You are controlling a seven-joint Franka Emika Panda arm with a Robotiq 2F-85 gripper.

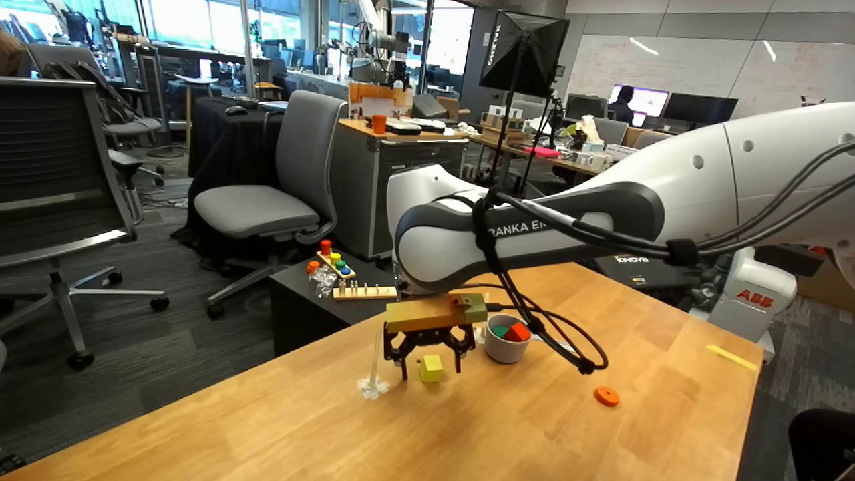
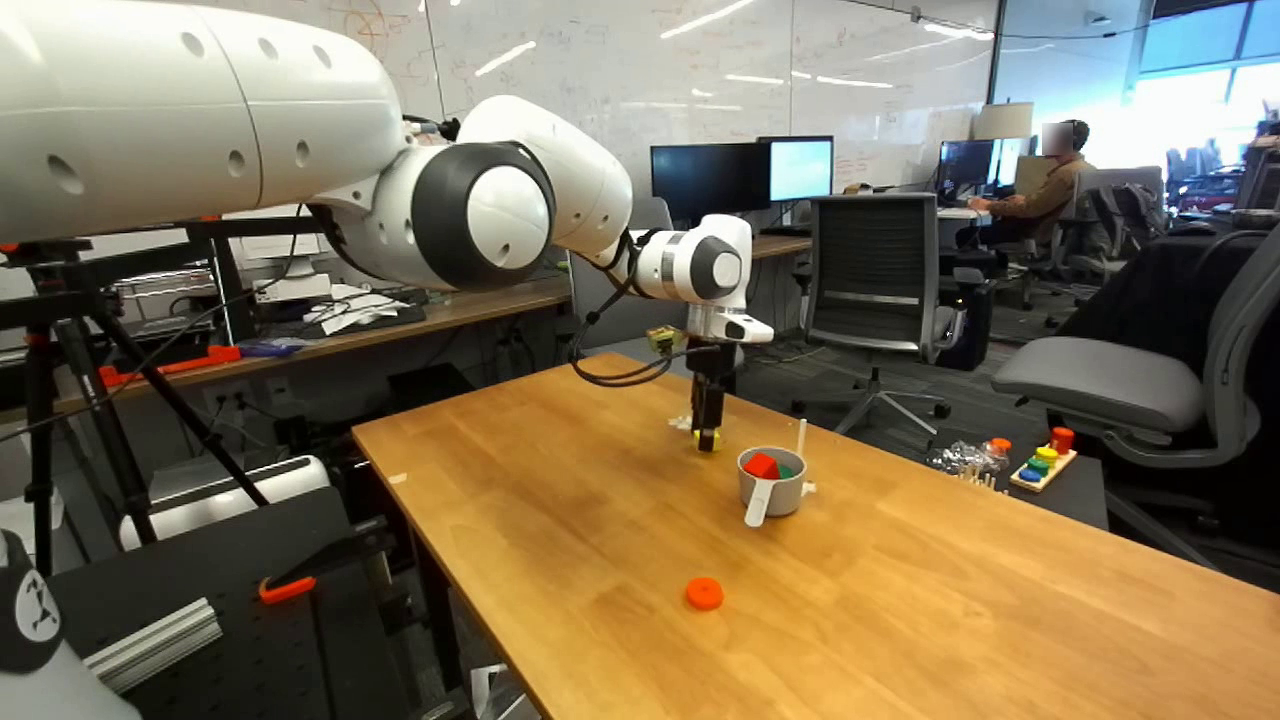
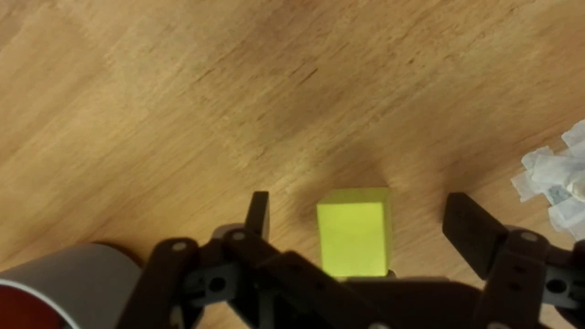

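A yellow block rests on the wooden table, below and between the fingers of my gripper. In the wrist view the block lies in the gap, with bare wood showing on either side of it. My gripper is open, one finger left of the block and the other to its right, neither touching it. The grey cup with a handle stands close by and holds red and green pieces. In exterior view 2 the gripper largely hides the block.
Beside the gripper, a thin upright stick is fixed by clear tape; a second stick rises near the cup. An orange disc lies alone on the table. The front of the table is clear.
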